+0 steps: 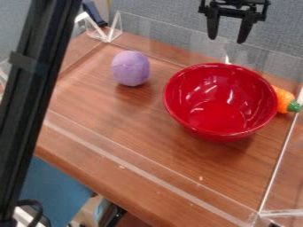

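Note:
My black gripper [228, 27] hangs open at the top of the camera view, high above the back of the table, with nothing between its two fingers. Below it a large red bowl [219, 111] stands empty on the wooden table [119, 151]. A lilac ball [130, 68] rests to the left of the bowl. An orange toy carrot with a green end [283, 98] lies against the bowl's right side, partly hidden by it.
Clear plastic walls [178, 40] edge the table at the back and sides. A black vertical post [30, 97] fills the left edge. The front and left of the tabletop are free.

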